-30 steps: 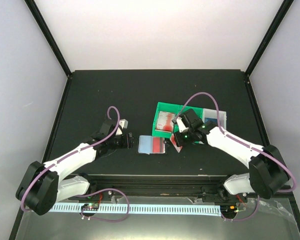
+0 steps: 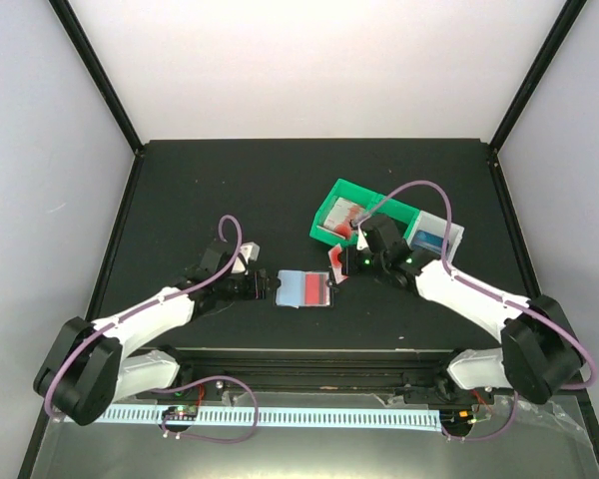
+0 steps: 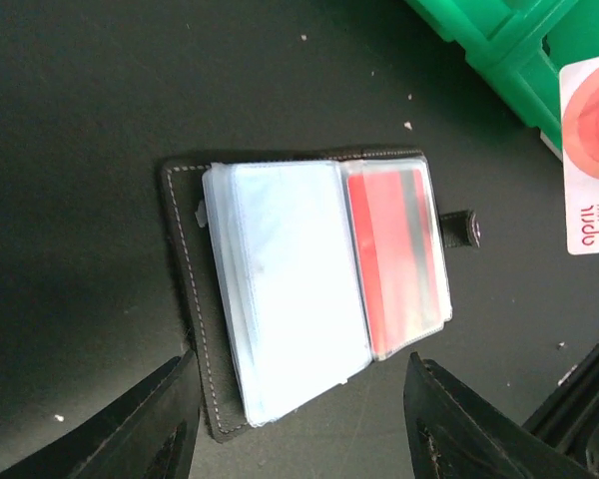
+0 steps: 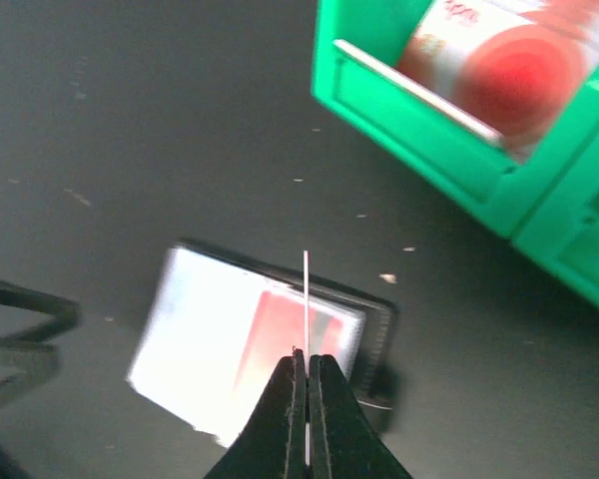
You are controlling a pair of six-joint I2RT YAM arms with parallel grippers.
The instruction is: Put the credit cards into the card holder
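Note:
The card holder [image 3: 185, 259] lies unfolded on the black table, with whitish clear sleeves [image 3: 295, 284] and a red-striped card [image 3: 404, 259] behind the right-hand sleeve. My right gripper is shut on a white and red credit card, which shows edge-on in the right wrist view. In the top view that held card [image 2: 336, 257] is just beyond the holder's upper right corner, apart from the sleeves. My left gripper is open with nothing between its fingers, at the holder's left side in the top view.
A green box [image 2: 324, 232] stands behind the holder, with several red and white cards [image 4: 524, 75] in one compartment. To its right is a white tray [image 2: 449, 249] holding something blue, partly behind the right arm. The table's back left is clear.
The right gripper now holds the card farther left, nearer the holder. The green box has shifted and turned. My left arm has hardly moved.

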